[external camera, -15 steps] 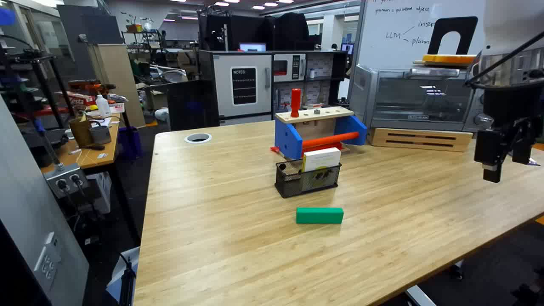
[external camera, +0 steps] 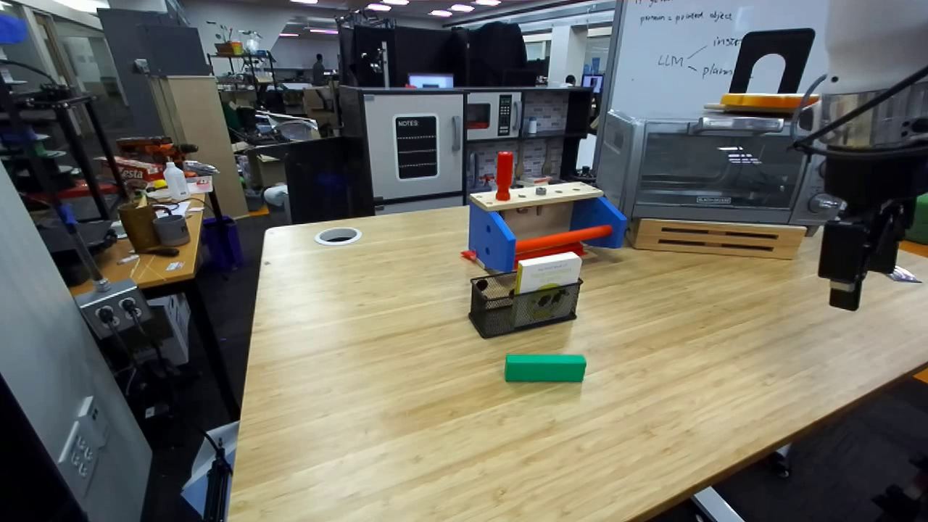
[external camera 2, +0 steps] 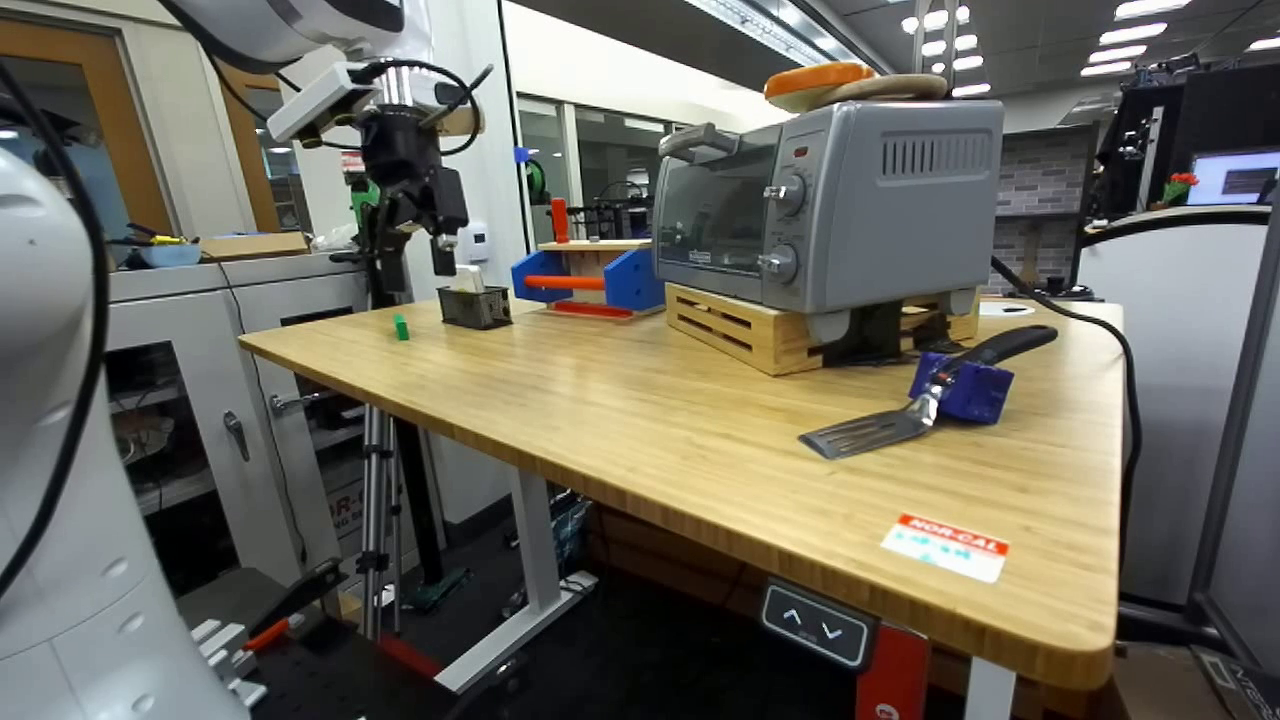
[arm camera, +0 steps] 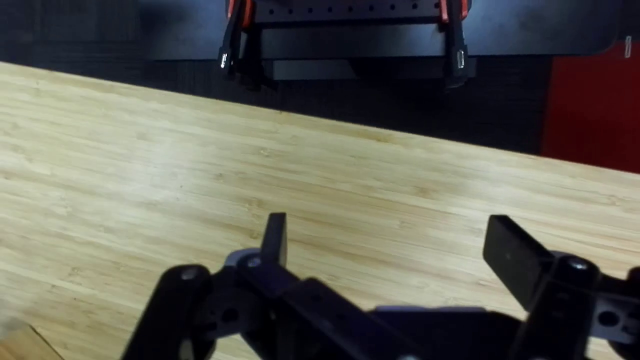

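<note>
High over the table, at the right of exterior view 1, hangs my gripper (external camera: 863,283). The wrist view has its two fingers (arm camera: 274,239) spread wide, with only bare tabletop behind the gap. A green block (external camera: 545,368) lies on the table, well away from the gripper. Behind it stands a black mesh basket (external camera: 494,310) holding a white-and-green box (external camera: 548,273). Farther back is a blue, red and wooden toy workbench (external camera: 496,236) with a red peg upright on top.
A toaster oven (external camera 2: 894,192) sits on a wooden stand (external camera 2: 732,330). Near the table's far end, a spatula (external camera 2: 882,430) leans on a purple block (external camera 2: 978,392). Much of the tabletop (external camera: 365,417) is clear. The table's edge (arm camera: 360,127) crosses the wrist view.
In exterior view 1 my gripper has shifted slightly to the right and turned, and its fingers now look closer together from that side. The objects on the table have stayed put.
</note>
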